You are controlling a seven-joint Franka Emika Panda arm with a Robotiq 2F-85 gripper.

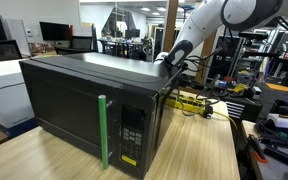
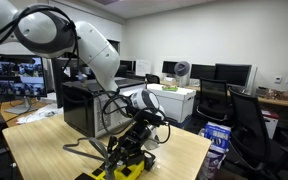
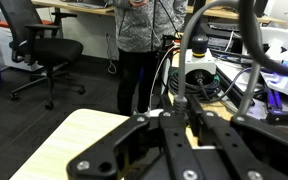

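Note:
A black microwave stands on the wooden table, its door closed and a green strip running down the handle. Exterior view 2 shows the same microwave beyond the arm. My gripper appears at the bottom of the wrist view with its dark fingers close together. It seems shut, but whatever may be between the fingertips cannot be made out. In exterior view 2 the dark wrist and cables lie low over the table, above a yellow object; the fingertips are hard to pick out there.
Loose cables loop around the wrist, and a yellow cable lies to the microwave's right. Bare wooden table is visible in front of it. A person stands past the table edge in the wrist view; an office chair stands at the left.

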